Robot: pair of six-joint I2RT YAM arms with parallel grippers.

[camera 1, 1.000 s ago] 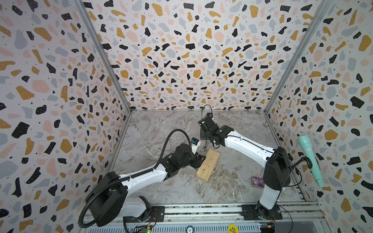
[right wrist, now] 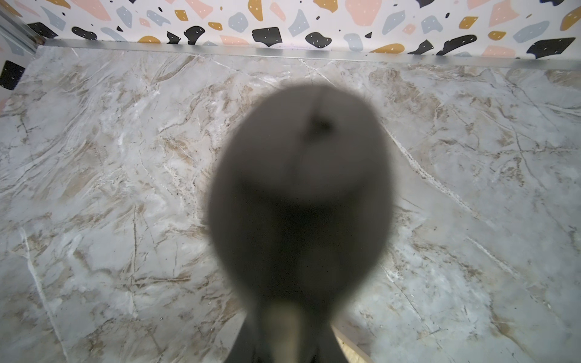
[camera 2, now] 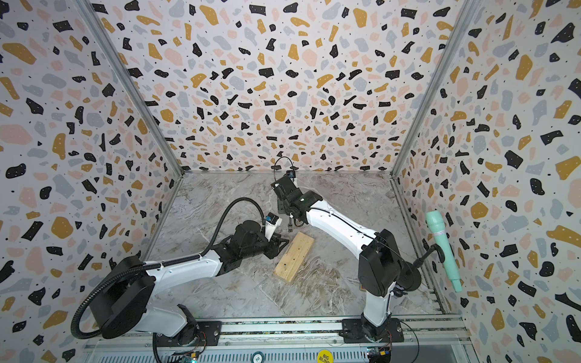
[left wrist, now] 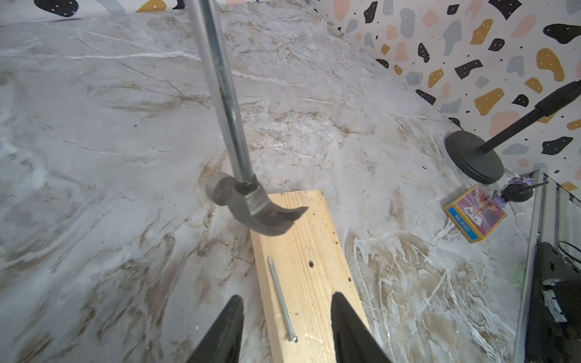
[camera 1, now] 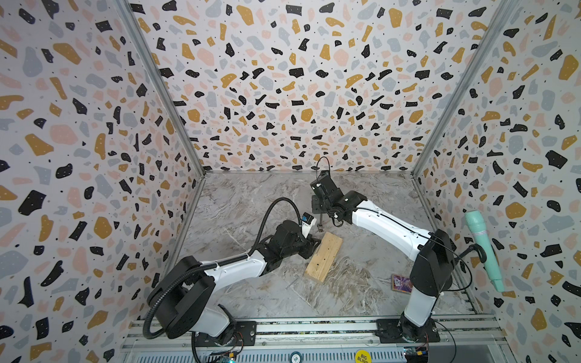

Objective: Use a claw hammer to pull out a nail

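A long nail (left wrist: 282, 302) shows over the pale wooden block (left wrist: 302, 266) in the left wrist view; whether it lies flat on the block is hard to tell. My left gripper is part open, one finger to each side of the nail in that view; in the top left view it is by the block's left edge. My right gripper (camera 1: 320, 205) is shut on the claw hammer's handle, which fills the right wrist view as a dark blurred shape. The claw hammer (left wrist: 248, 202) hangs head down, near the block's far end. Small dark holes show in the block.
A small colourful box (left wrist: 476, 213) lies at the right, near a black stand with a round base (left wrist: 474, 156). On the right side is a mint-green tube-shaped object (camera 1: 484, 248). The marble table (camera 1: 242, 205) is mostly clear at the back and left.
Over the last second both arms have shifted slightly, toward the back and a little right. The hammer still hangs from my right gripper. The block stays in place.
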